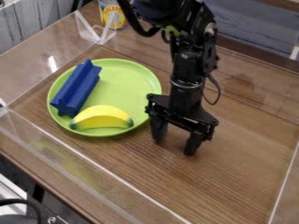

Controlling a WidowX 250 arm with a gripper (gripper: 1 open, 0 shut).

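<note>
My black gripper [176, 138] hangs low over the bare wooden table, just right of a green plate [126, 80], its fingers apart and open with nothing visible between them. On the plate lie a blue bar-shaped object [75, 87] on the left and a yellow banana [100, 117] at the front.
A yellow-and-blue can [112, 14] stands at the back left behind a white, tape-like strip. The wooden table [228, 184] is clear to the right and in front. A black cable lies at the lower left edge.
</note>
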